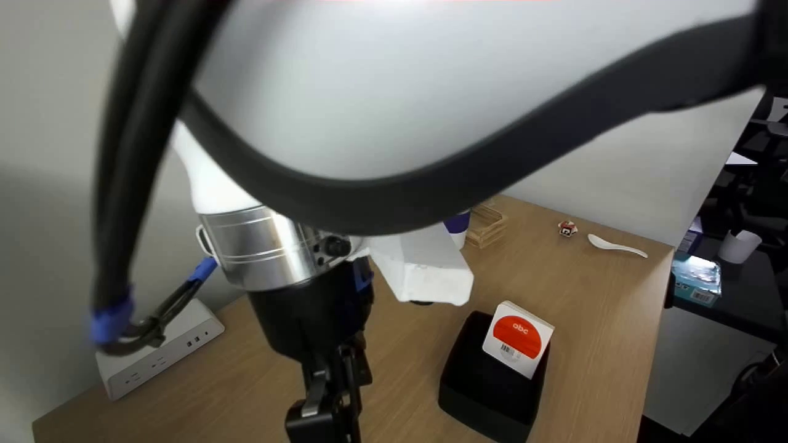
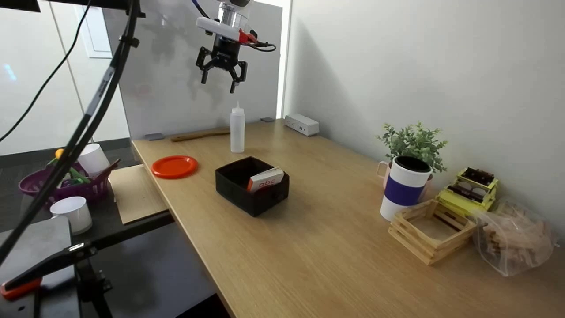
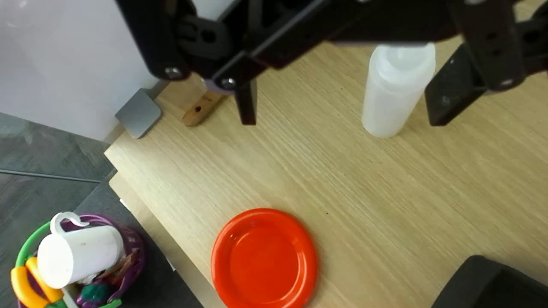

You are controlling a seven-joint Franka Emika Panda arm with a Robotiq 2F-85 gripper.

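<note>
My gripper [image 2: 218, 88] hangs in the air above the table's far end, its fingers spread apart and nothing held between them. Below it in exterior view 2 stands an upright white squeeze bottle [image 2: 237, 130]. The wrist view shows that bottle [image 3: 393, 97] beyond the fingers, nearer the right-hand one, with its top hidden behind the gripper body. A black open box [image 2: 253, 200] sits nearer the middle of the table, holding a white and red "abc" packet [image 1: 518, 338] that leans inside it. In exterior view 1 the bottle cannot be seen.
An orange-red plate [image 2: 175, 167] lies near the table's edge, with a wooden utensil [image 2: 198, 134] behind it. A white power strip [image 2: 302, 124] is against the wall. Cup [image 2: 405, 188], wooden crate [image 2: 431, 233] and plastic bag [image 2: 514, 238] crowd the right side. The front middle is clear.
</note>
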